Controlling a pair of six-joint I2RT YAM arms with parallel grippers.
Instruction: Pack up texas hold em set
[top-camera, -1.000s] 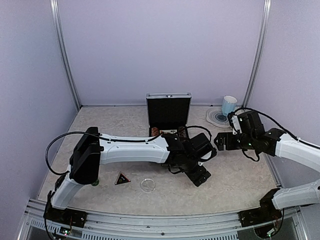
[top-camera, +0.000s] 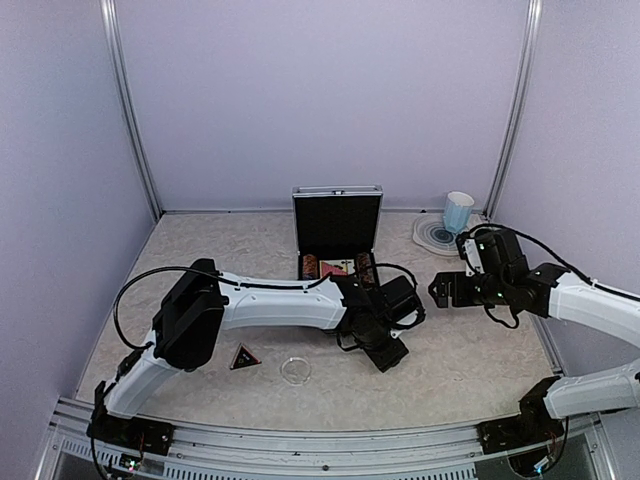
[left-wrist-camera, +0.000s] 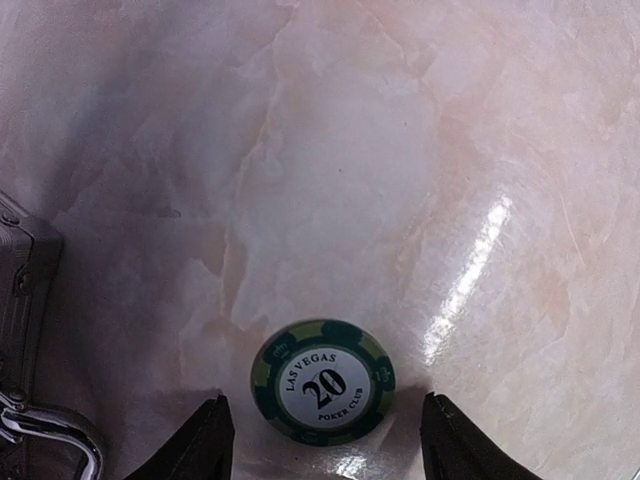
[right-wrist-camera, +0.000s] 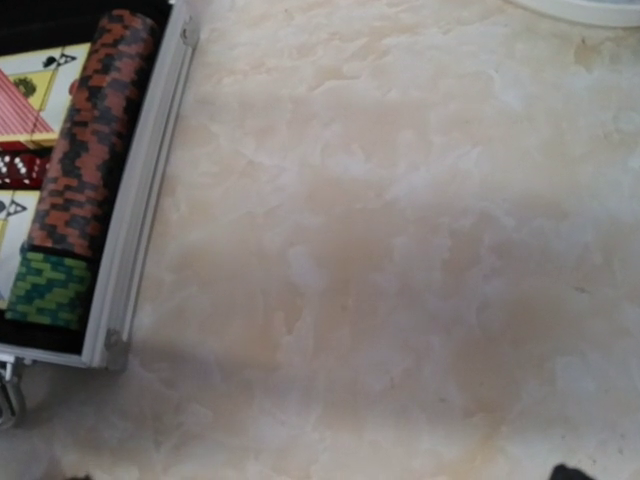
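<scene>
An open silver case (top-camera: 337, 215) stands at the back centre, holding rows of chips (right-wrist-camera: 92, 130), playing cards (right-wrist-camera: 35, 90) and red dice (right-wrist-camera: 20, 170). In the left wrist view a green 20 poker chip (left-wrist-camera: 322, 382) lies flat on the table, between and just beyond the fingertips of my left gripper, which are apart and hold nothing. My right gripper (top-camera: 440, 290) is open, right of the case, over bare table.
A blue cup (top-camera: 458, 210) and a round plate (top-camera: 430, 233) are at the back right. A small dark triangle (top-camera: 244, 360) and a clear disc (top-camera: 296, 371) lie front left.
My left arm has drawn slightly toward the left since a second ago. The right gripper has shifted only slightly.
</scene>
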